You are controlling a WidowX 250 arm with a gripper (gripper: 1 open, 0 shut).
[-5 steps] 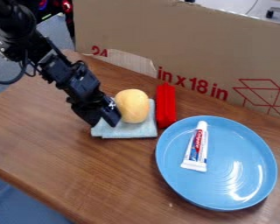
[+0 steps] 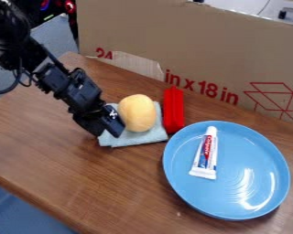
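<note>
My gripper (image 2: 109,125) is low over the table, its tip at the left part of a folded light-blue cloth (image 2: 143,137), just left of a pale yellow round object (image 2: 138,111) that rests on the cloth. Whether the fingers are open or shut is hidden by the gripper's dark body and angle.
A red long object (image 2: 174,110) stands right of the cloth. A blue plate (image 2: 253,184) holds a toothpaste tube (image 2: 205,153) at the right. A cardboard box (image 2: 198,46) forms the back wall. The wooden table (image 2: 76,183) is clear at the front left.
My gripper has shifted slightly to the left, still beside the yellow object. The other things look about the same.
</note>
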